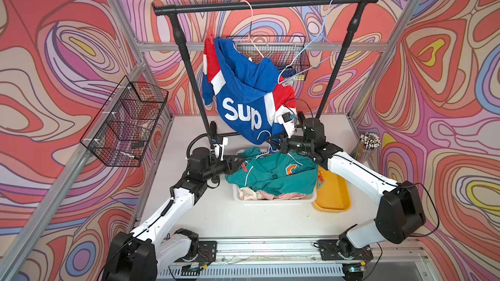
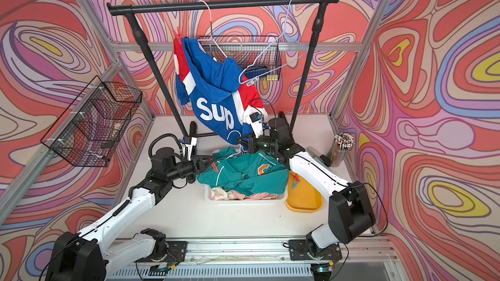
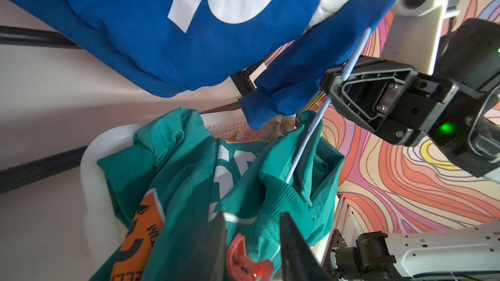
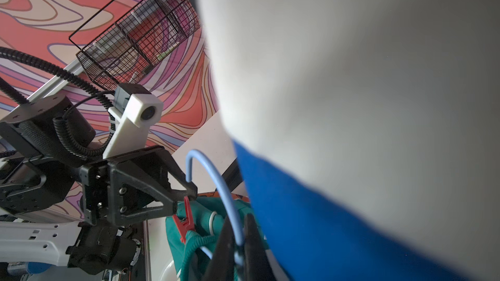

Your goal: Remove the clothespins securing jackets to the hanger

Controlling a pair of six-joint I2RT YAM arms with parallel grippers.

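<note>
Over a white bin lies a teal jacket (image 1: 276, 177) with a light blue hanger (image 4: 221, 187) in it. My right gripper is shut on this hanger below its curved hook, as the right wrist view shows. A red clothespin (image 4: 184, 222) sits at a teal edge of the jacket. Around that clothespin stand the parted fingers of my left gripper. The left wrist view has the red pin (image 3: 249, 266) between blurred fingertips, so contact is hard to judge.
From the black rail (image 1: 208, 7) hangs a blue hooded jacket (image 1: 239, 93), close beside my right gripper, with a red clothespin (image 1: 210, 33) at its left shoulder. An orange tray (image 1: 333, 195) containing clothespins sits right of the white bin (image 1: 276, 200). The front table is clear.
</note>
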